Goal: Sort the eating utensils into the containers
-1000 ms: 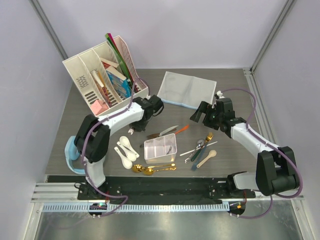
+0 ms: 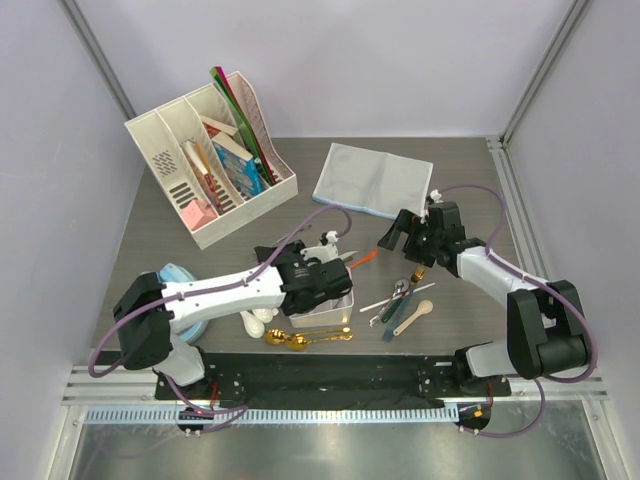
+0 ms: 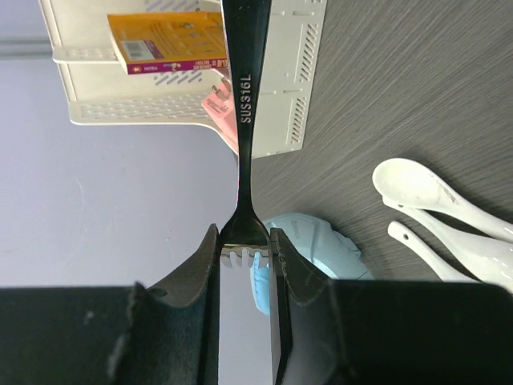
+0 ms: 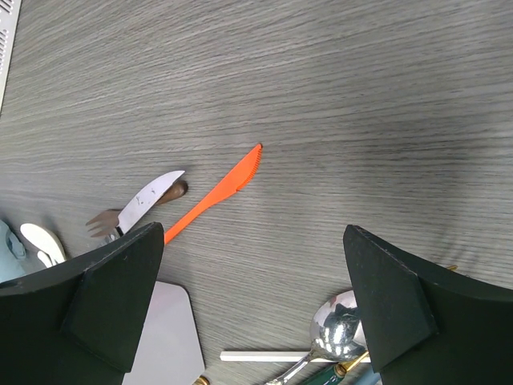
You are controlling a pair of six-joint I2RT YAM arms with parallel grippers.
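My left gripper is shut on a steel fork, hanging over the clear plastic container, which it largely hides in the top view. My right gripper stands open and empty above the right-hand cutlery. An orange knife lies beside a steel knife and a wooden fork. Below are a steel spoon, a wooden spoon and other pieces. Gold spoons lie at the front, white spoons to the left.
A white divider box with books stands back left. A white mat lies at the back. A light blue object sits at the left edge. The grey table has free room around its middle.
The left arm has swung rightward and toward the front, carrying the fork from above the table's middle-left to over the container. The right arm has shifted slightly.
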